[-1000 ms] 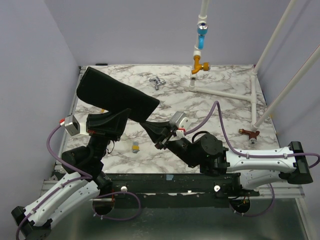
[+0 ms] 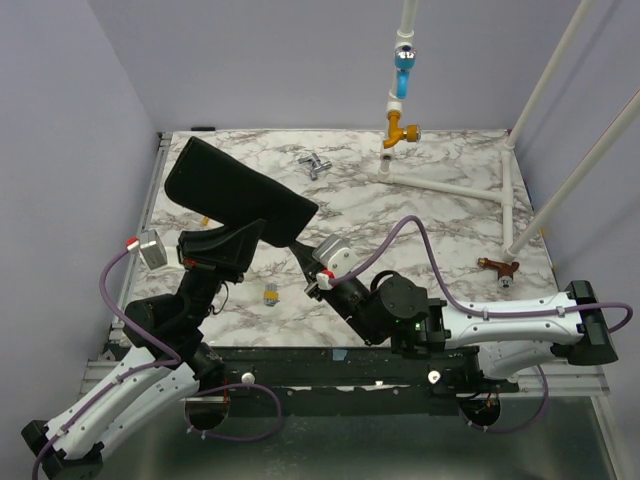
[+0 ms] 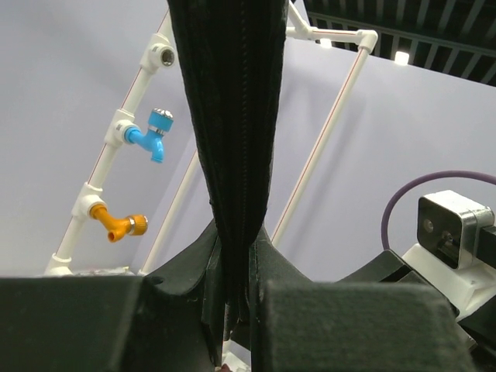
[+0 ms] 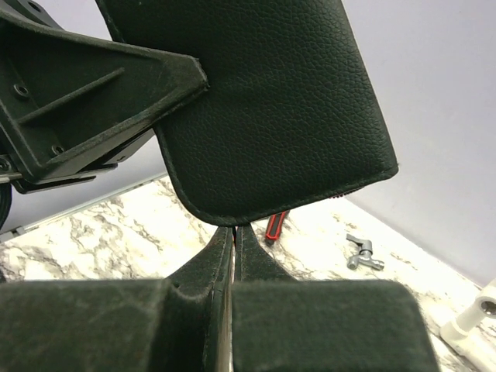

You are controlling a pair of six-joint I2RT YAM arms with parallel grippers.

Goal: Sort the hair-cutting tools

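Note:
A black leather-textured case [image 2: 235,190] is raised above the marble table, with my left gripper [image 2: 258,232] shut on its lower side. In the left wrist view the case [image 3: 236,101] stands edge-on, a stitched seam running down it to the left fingers [image 3: 194,267]. Its broad face [image 4: 271,116] fills the upper part of the right wrist view. My right gripper is shut, its tips right at the lower edge of the case. Whether they pinch something thin there cannot be made out. No hair cutting tool shows clearly; the case's inside is hidden.
On the marble table [image 2: 370,290] lie a metal valve [image 2: 315,165], a small yellow-and-grey part [image 2: 271,294] and a red-and-black tool [image 4: 275,226]. White pipes with a blue tap [image 2: 404,70] and an orange tap [image 2: 400,130] stand at back right. The table's middle is mostly clear.
My right gripper has shifted slightly rightward and its wrist has turned. The left gripper and the case have moved a little down and toward the back. The left gripper keeps its hold.

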